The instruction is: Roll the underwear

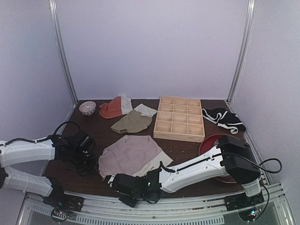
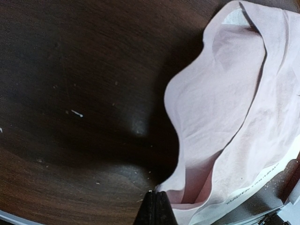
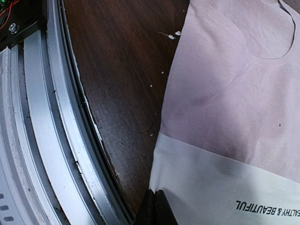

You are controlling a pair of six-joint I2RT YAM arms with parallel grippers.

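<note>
Pale pink underwear [image 1: 129,154] with a white printed waistband [image 3: 220,192] lies spread on the dark table, front and centre. My left gripper is shut at its left side, where the pink fabric draws to a point at the fingertips and stands up in a fold. My right gripper is shut at the white waistband's outer edge, near the table's front. The waistband touches its tips; whether any cloth is pinched there is hard to tell. In the top view both sets of fingertips are hidden or too dark to make out.
Behind lie olive underwear [image 1: 133,123], rust-red underwear [image 1: 111,108] and a small bowl [image 1: 87,108]. A wooden compartment box [image 1: 179,138] stands right of centre. Black underwear [image 1: 224,119] and a red bowl [image 1: 206,143] are farther right. A metal rail [image 3: 54,117] borders the front.
</note>
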